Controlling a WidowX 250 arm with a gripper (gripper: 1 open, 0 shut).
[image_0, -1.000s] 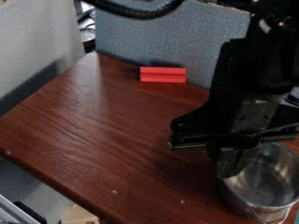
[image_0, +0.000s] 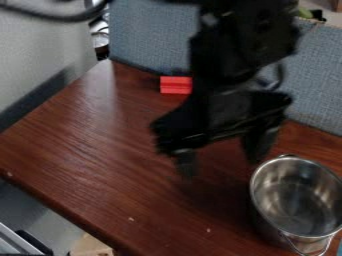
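Observation:
My black gripper (image_0: 221, 152) is blurred in the middle of the camera view, above the wooden table (image_0: 94, 150), its two fingers apart with nothing visible between them. Behind it, at the back of the table, lies a red block (image_0: 175, 85), apparently partly hidden by the arm. A steel pot (image_0: 294, 198) with a wire handle stands at the right front, just right of the gripper, and looks empty.
Grey fabric panels (image_0: 147, 35) border the table at the back and left. The left half of the tabletop is clear. Below the front left edge are a metal object and a cardboard piece.
The gripper moved up and left from over the pot, its fingers spreading apart, and has since shifted slightly further up. The red block and pot have not visibly moved.

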